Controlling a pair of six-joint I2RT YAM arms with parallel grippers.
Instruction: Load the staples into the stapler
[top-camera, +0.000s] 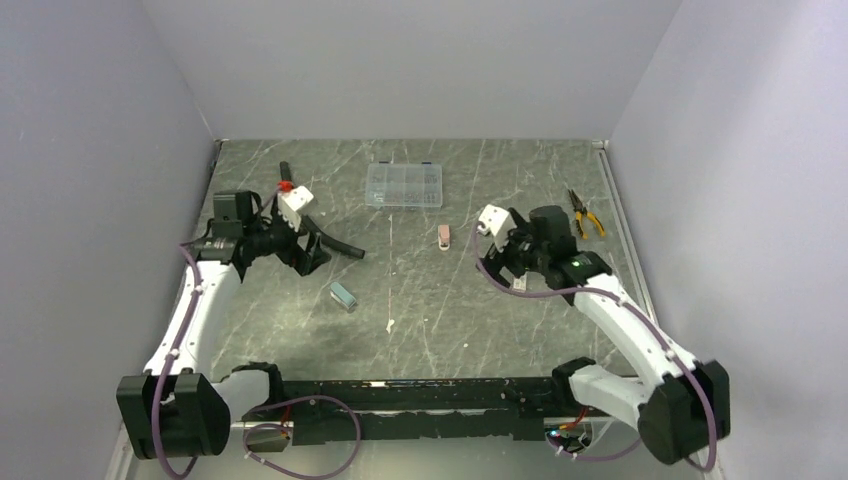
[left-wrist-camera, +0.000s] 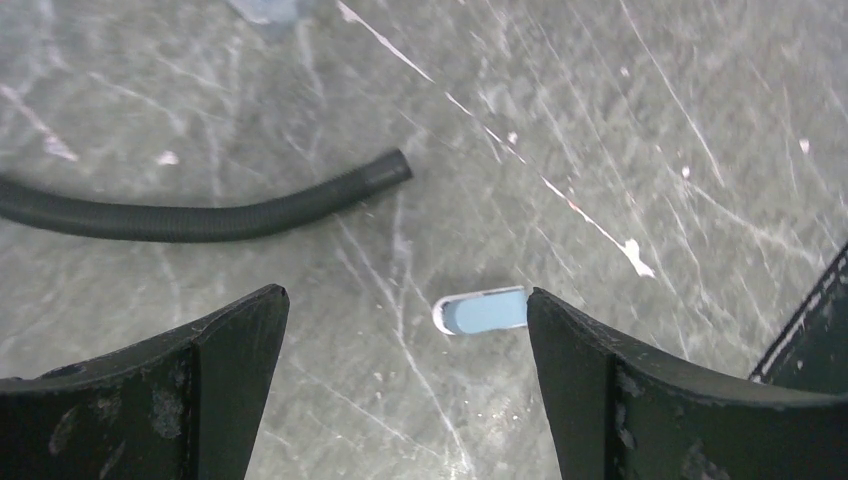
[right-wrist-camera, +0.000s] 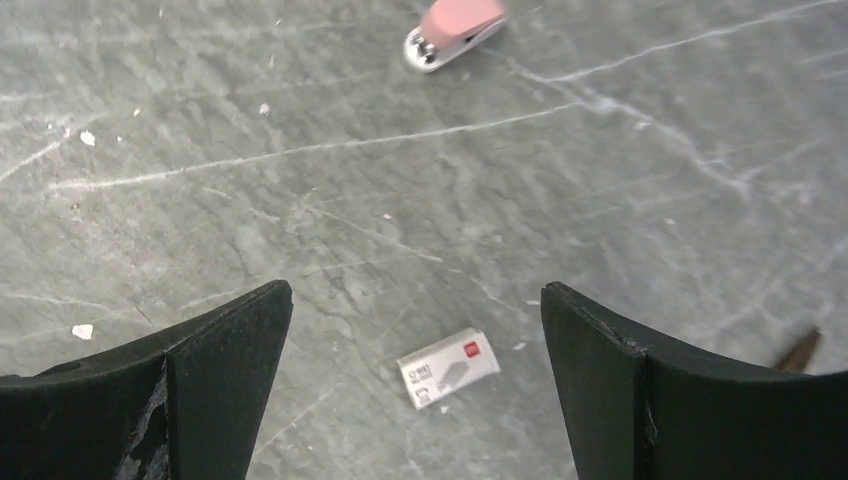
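A small white box with red print (right-wrist-camera: 447, 368), likely the staples, lies on the table; in the top view the box (top-camera: 520, 284) is partly covered by the right arm. My right gripper (top-camera: 493, 266) hangs above it, open and empty. The blue-grey stapler (top-camera: 343, 296) rests front left, and in the left wrist view this stapler (left-wrist-camera: 485, 311) shows beyond the finger gap, close to one fingertip. My open left gripper (top-camera: 316, 255) hovers just behind it, holding nothing. At mid-table sits a smaller pink stapler (top-camera: 444, 237).
A black hose (top-camera: 335, 243) runs behind the left gripper. At the back stands a clear compartment case (top-camera: 404, 204). Pliers with yellow handles (top-camera: 583, 215) lie far right. The front centre of the table is bare but for small scraps.
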